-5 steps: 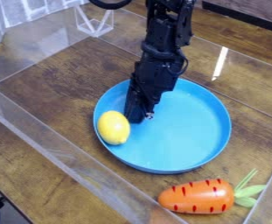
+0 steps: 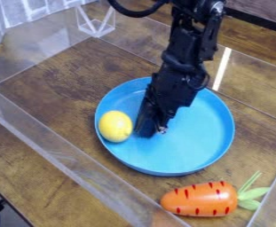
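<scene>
A blue round plate (image 2: 193,146) holds a yellow lemon-like object (image 2: 115,126) at its left side. My black gripper (image 2: 152,120) reaches down over the plate just right of the lemon, shut, with nothing visible between its fingers; the fingertips are dark and hard to make out. An orange toy carrot (image 2: 200,200) with green leaves lies outside the plate at the lower right.
Clear plastic walls (image 2: 69,160) edge the wooden work surface (image 2: 57,75). The wood left of and behind the plate is clear.
My gripper has shifted slightly right, away from the lemon, which now looks more oval and sits a little higher on the plate.
</scene>
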